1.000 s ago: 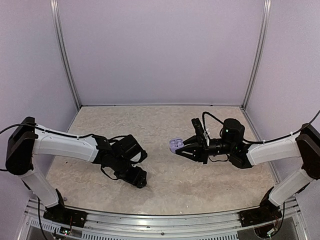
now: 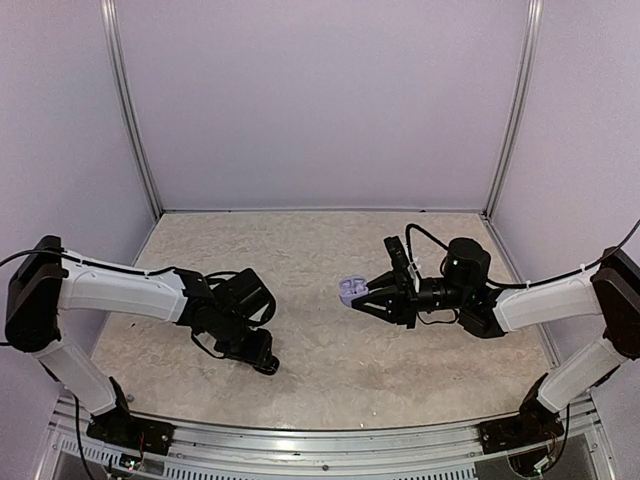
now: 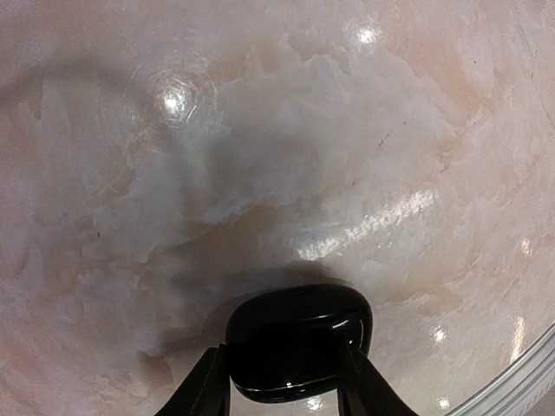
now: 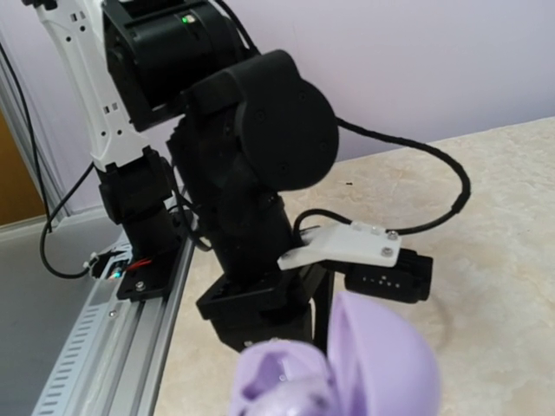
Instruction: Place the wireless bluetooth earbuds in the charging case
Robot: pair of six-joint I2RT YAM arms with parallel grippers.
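Note:
A glossy black rounded case [image 3: 295,321] is low over the near-left table surface, between the fingertips of my left gripper; whether they grip it is unclear. In the top view my left gripper [image 2: 260,360] points down at it. My right gripper [image 2: 375,298] is shut on a lilac earbud case [image 2: 353,288], held up at centre right. In the right wrist view the lilac case [image 4: 381,364] shows its lid raised, blurred at the bottom edge.
The marble-patterned table [image 2: 290,240] is clear at the back and middle. An aluminium rail [image 2: 330,438] runs along the front edge, near the left gripper. Pale walls enclose the back and sides.
My left arm moved slightly left, with the black object now showing at its fingertips. The right arm has stayed still.

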